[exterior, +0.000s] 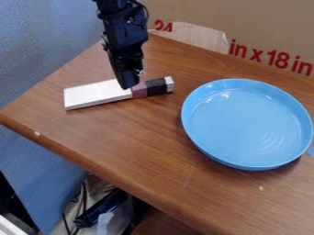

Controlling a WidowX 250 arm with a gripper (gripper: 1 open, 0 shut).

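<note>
My black gripper [128,75] reaches down from the top of the view, its tip just over a long white bar [95,95] with a pink band and a dark end toward the right. The bar lies flat on the wooden table. Whether the fingers are open or shut, or touch the bar, I cannot tell. A blue plate [245,124] sits to the right of the bar.
The wooden table [141,156] is clear in front of the bar and left of the plate. Its left edge runs diagonally near the bar, beside a blue wall. A cardboard panel [245,23] stands along the back.
</note>
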